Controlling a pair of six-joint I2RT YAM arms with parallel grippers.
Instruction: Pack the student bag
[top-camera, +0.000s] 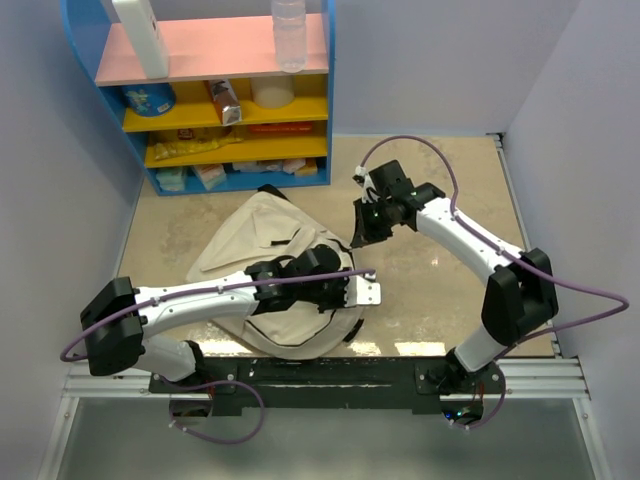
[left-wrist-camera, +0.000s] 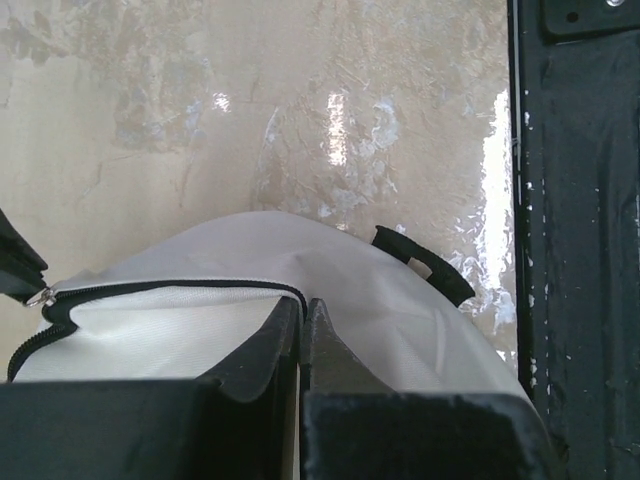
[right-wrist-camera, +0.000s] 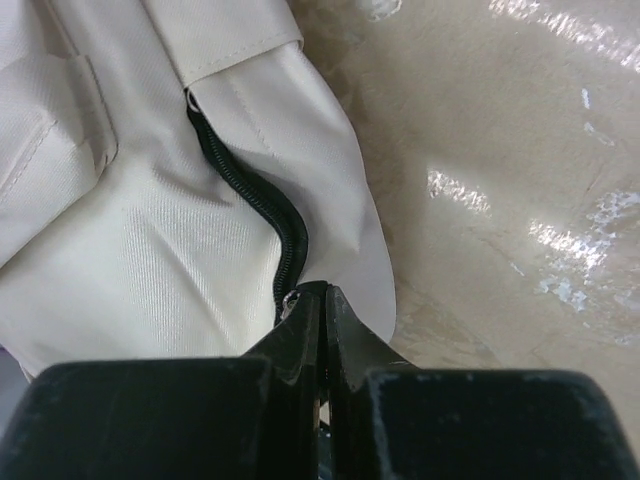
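Note:
The white bag (top-camera: 245, 228) lies flat on the floor, its lower part partly hidden under my left arm. In the left wrist view, my left gripper is shut at the black zipper edge (left-wrist-camera: 190, 285), which runs up to its fingertips; whether any cloth is pinched does not show. My right gripper is shut at the bag's right side, with a small metal zipper pull (right-wrist-camera: 289, 300) at its fingertips. From there the black zipper (right-wrist-camera: 262, 198) curves up under a cloth flap. The left wrist view shows the same pull beside a black fingertip.
A blue shelf unit (top-camera: 328, 110) stands at the back, holding packets, a tub and a clear bottle (top-camera: 290, 35). A black loop (left-wrist-camera: 425, 265) juts from the bag's edge. Bare floor (top-camera: 440, 310) lies to the bag's right.

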